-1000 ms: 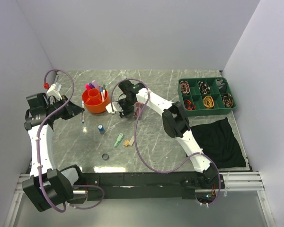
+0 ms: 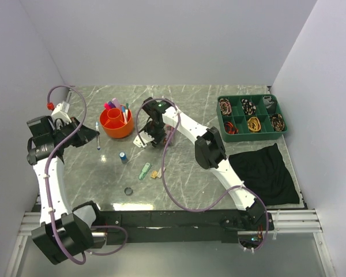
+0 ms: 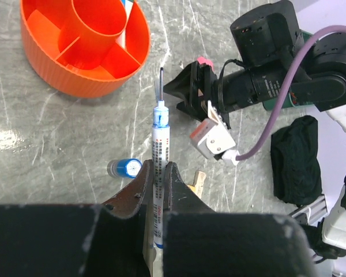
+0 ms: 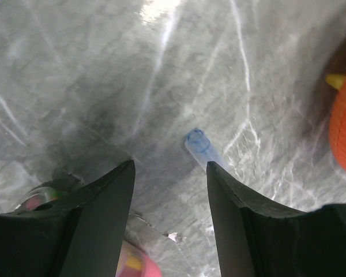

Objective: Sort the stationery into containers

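A white-and-blue pen (image 3: 161, 144) stands out from between the shut fingers of my left gripper (image 2: 96, 135), which hangs left of the orange round container (image 2: 117, 134). That container has inner compartments, with several pens and markers in its back and right side. Over the middle back of the table my right gripper is open, its fingers apart with nothing gripped. A pale blue translucent stick (image 4: 200, 145) lies just beyond its right fingertip. Lower left in the right wrist view shows part of a pink object (image 4: 151, 270), partly hidden by a finger.
Loose on the table are a blue cylinder (image 2: 123, 156), a green item (image 2: 145, 171), a small yellow piece (image 2: 154, 174) and a dark ring (image 2: 128, 191). A green divided tray (image 2: 259, 137) with coiled bands and a black cloth (image 2: 265, 176) occupy the right.
My left gripper has shifted slightly left with the pen. The right wrist has turned a little, its white camera housing now lower and farther right in the top view. Table items look unmoved.
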